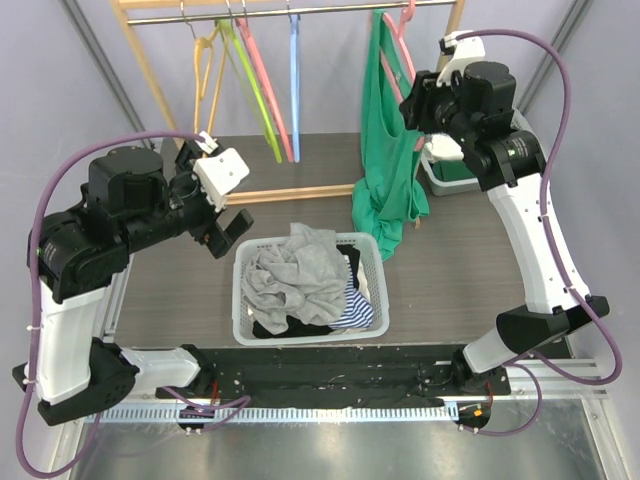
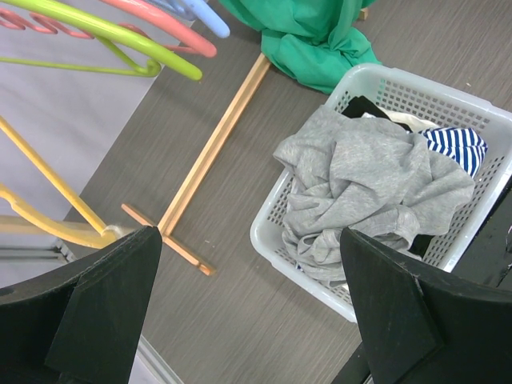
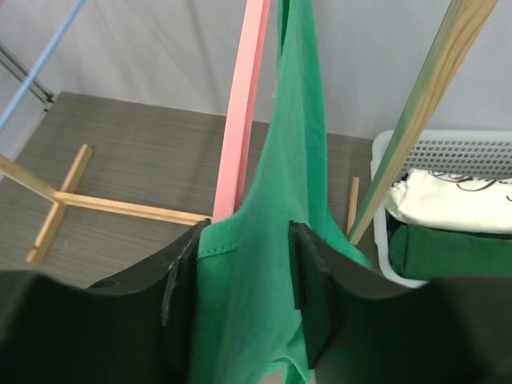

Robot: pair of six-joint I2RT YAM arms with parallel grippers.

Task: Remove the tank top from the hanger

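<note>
A green tank top [image 1: 385,190] hangs on a pink hanger [image 3: 242,104] at the right of the rail, its lower part resting low by the wooden base bar. My right gripper is at the garment; in the right wrist view green fabric and the hanger's pink bar lie between its fingers, which look part open, and whether they grip is unclear. My left gripper stands open at the left, nothing between its fingers, beside the empty hangers.
A white basket [image 1: 240,290] of grey and striped clothes sits front centre. A second basket [image 3: 444,264] with white and green cloth stands behind at the right. Empty coloured hangers [image 1: 260,85] hang on the metal rail [image 1: 330,10]. The floor between is clear.
</note>
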